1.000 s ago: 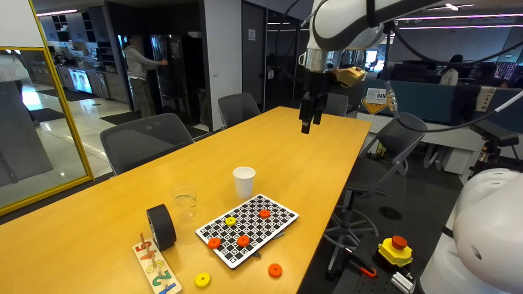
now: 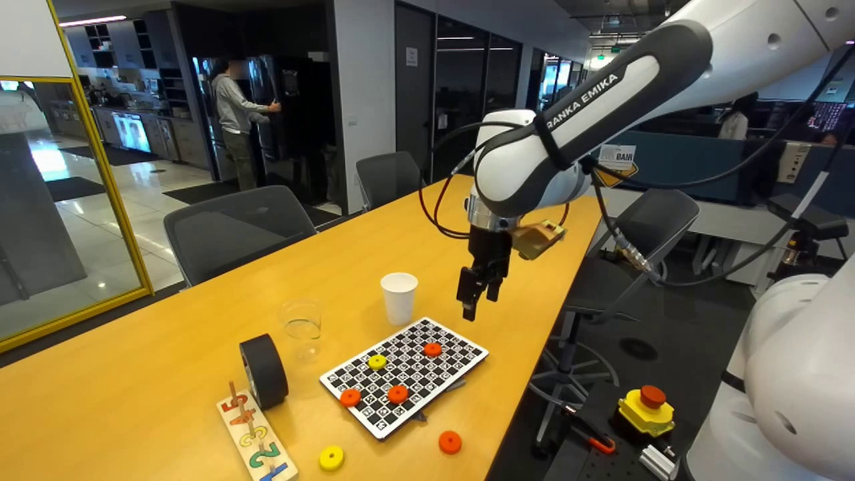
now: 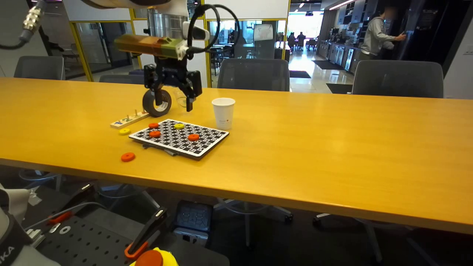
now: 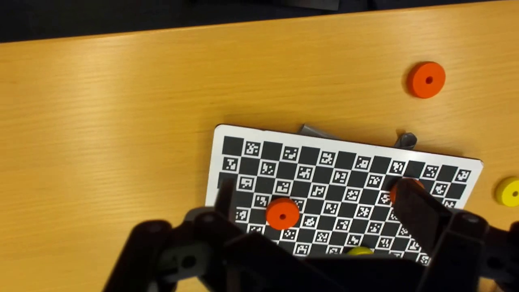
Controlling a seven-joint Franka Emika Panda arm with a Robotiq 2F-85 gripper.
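Note:
My gripper [image 2: 480,300] hangs above the table near the checkered board, open with nothing between its fingers. In the wrist view the board [image 4: 315,135] spreads out below, partly covered by the dark fingers [image 4: 224,197]. Red discs [image 3: 193,137] and one yellow disc [image 2: 377,362] lie on the board. A loose red disc [image 4: 426,80] rests on the table beside it, and a second yellow disc [image 2: 330,457] lies near the wooden number board [image 2: 254,437], which has upright pegs.
A white paper cup [image 3: 223,114] stands at the board's edge. Nearby are a clear cup [image 2: 302,329] and a black tape roll [image 2: 264,371] on its rim. The table [image 3: 354,146] is bare on the right in exterior view 2.
My arm has come down and nearer the board from higher up over the far end of the table. The discs, board and cups have stayed where they were.

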